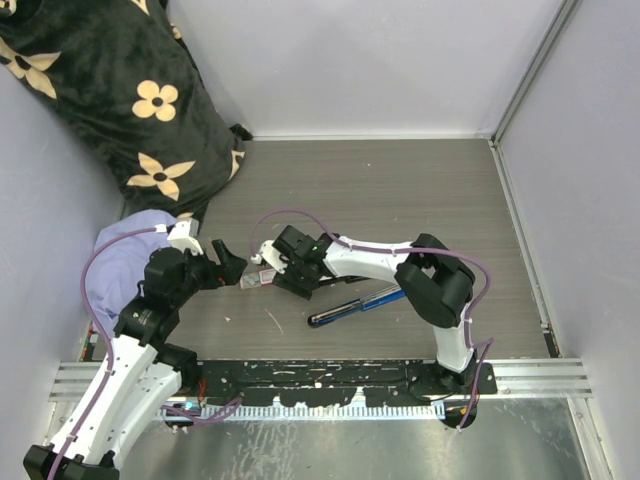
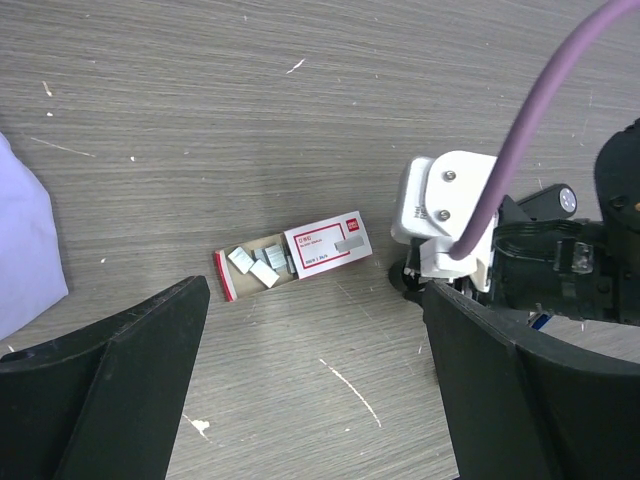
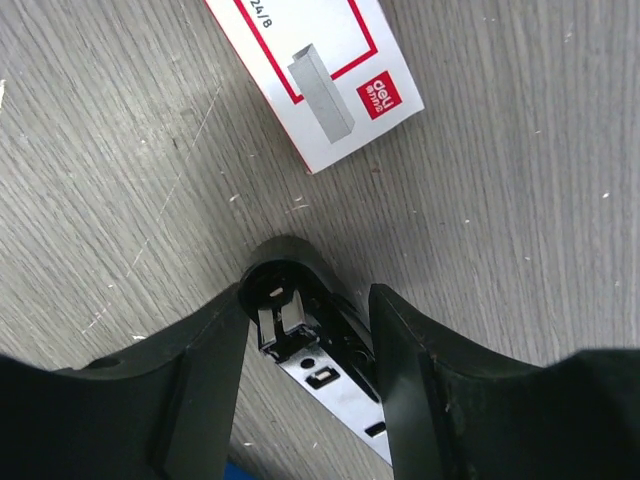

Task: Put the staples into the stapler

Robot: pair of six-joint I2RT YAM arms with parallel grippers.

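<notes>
A small white and red staple box (image 2: 328, 245) lies on the table, with several short staple strips (image 2: 264, 273) at its open left end. My left gripper (image 1: 226, 266) stands open to the left of the box, nothing between its fingers. In the right wrist view, the rounded black end of a stapler part (image 3: 290, 262) with a pale slotted plate lies between the fingers of my right gripper. Those fingers are apart; whether they touch it cannot be told. A small silvery piece (image 3: 291, 310) shows there. Beside it lies a blue stapler part (image 1: 355, 306), partly under the arm.
Lavender cloth (image 1: 125, 255) and a dark flowered cloth (image 1: 135, 110) cover the left side. The table (image 1: 400, 190) behind the right arm is clear. A thin pale scrap (image 2: 350, 392) lies in front of the box.
</notes>
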